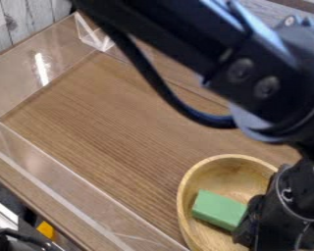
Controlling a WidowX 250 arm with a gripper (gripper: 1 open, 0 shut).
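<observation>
A green block [219, 209] lies in a round wooden bowl [195, 179] at the lower right of the camera view. The dark gripper [281, 222] is over the bowl's right side, just right of the block and cut off by the frame's edge. Its fingertips are dark and crowded against the bowl, so whether anything is between them does not show clearly.
Bare wooden table [114, 123] fills the middle and left, bordered by clear plastic walls [48, 64]. The arm spans the upper right. A small yellow object [46, 229] shows beyond the near edge at lower left.
</observation>
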